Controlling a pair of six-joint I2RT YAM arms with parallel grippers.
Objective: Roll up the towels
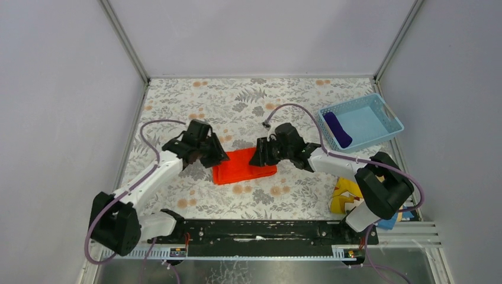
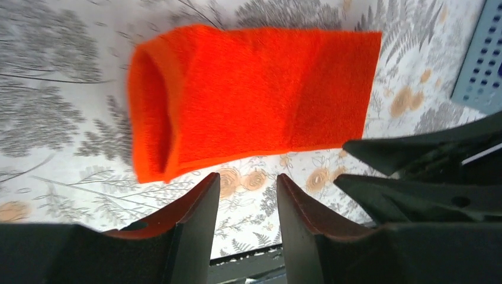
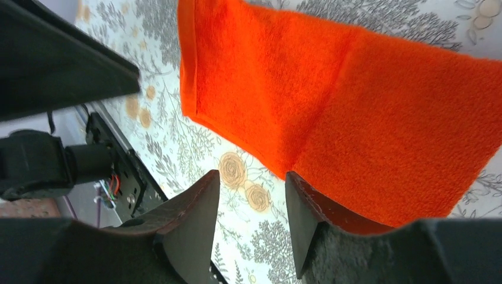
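Observation:
An orange towel (image 1: 240,171) lies folded on the floral surface, its left end creased upward in the left wrist view (image 2: 237,94). My left gripper (image 1: 217,157) is over the towel's left end, its fingertips (image 2: 206,186) apart with nothing between them. My right gripper (image 1: 261,154) hangs over the right part of the towel, open and empty in the right wrist view (image 3: 251,177). Both sets of fingers are above the cloth.
A light blue basket (image 1: 370,121) holding a rolled purple towel (image 1: 337,129) stands at the back right. Yellow and blue cloths (image 1: 343,195) lie at the front right. The back and left of the surface are clear.

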